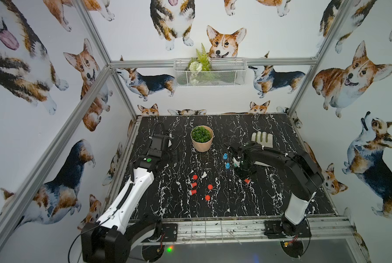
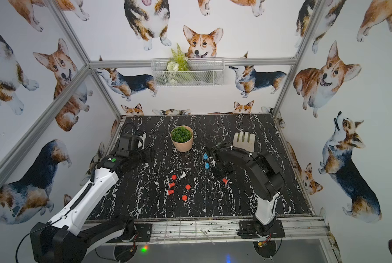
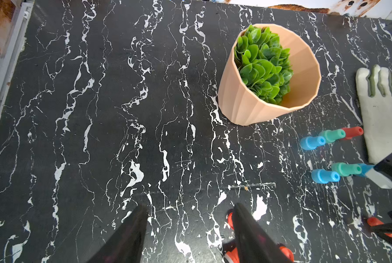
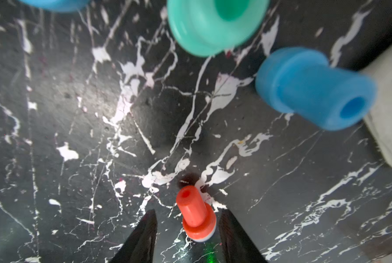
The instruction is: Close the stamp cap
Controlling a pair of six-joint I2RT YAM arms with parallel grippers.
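In the right wrist view a red stamp piece (image 4: 196, 214) with a narrow stem and a whitish lower rim is on the table. My right gripper stands open with its fingertips on either side of this piece, apart from it. Whether it is a cap or a whole stamp I cannot tell. Several other red pieces (image 1: 192, 192) lie loose in the table's middle. My left gripper is open and empty above bare table at the left. A few red pieces (image 3: 286, 252) show beyond its right finger.
Blue (image 4: 318, 89) and green (image 4: 217, 22) pieces stand beyond the right gripper, near a white glove (image 3: 383, 114). A potted plant (image 1: 202, 143) stands at the back centre. The table's left side is mostly clear.
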